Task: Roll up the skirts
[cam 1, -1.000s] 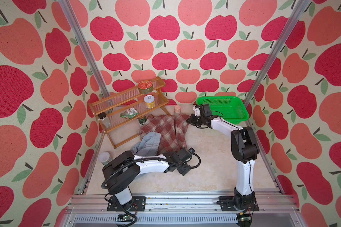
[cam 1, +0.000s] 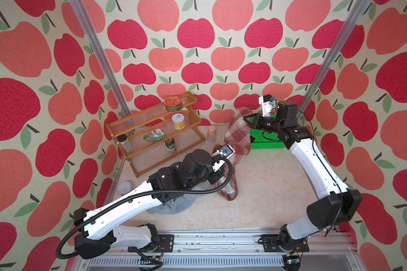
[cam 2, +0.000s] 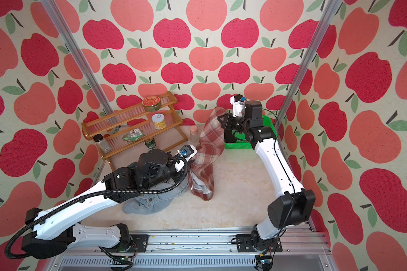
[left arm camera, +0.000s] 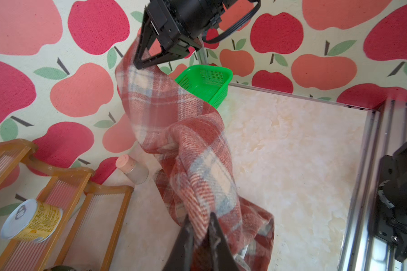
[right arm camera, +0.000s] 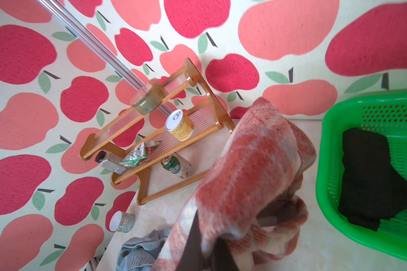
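The red-and-cream plaid skirt [cam 2: 210, 142] hangs lifted between my arms, twisted and slanting from high at the right to low at the left. My right gripper is shut on its upper end. In the left wrist view, my left gripper is shut on the plaid cloth lower down, and a loose flap [left arm camera: 257, 230] drops beside it. Below, the cloth's end [cam 2: 202, 192] reaches down close to the table; whether it touches I cannot tell. A light-blue denim garment [cam 2: 151, 205] lies crumpled under my left arm, partly hidden.
The wooden shelf [cam 1: 149, 153] with cans and jars stands back left. A pink-capped jar [cam 1: 211, 134] is near the skirt. Behind my right arm sits the green basket [right arm camera: 323, 180] holding black cloth [right arm camera: 370, 176]. The table's right half [cam 1: 275, 189] is clear.
The plaid skirt has gone from lying spread on the table to hanging in the air. Both arms have risen, the left one more and the right one also slightly right, uncovering more denim.
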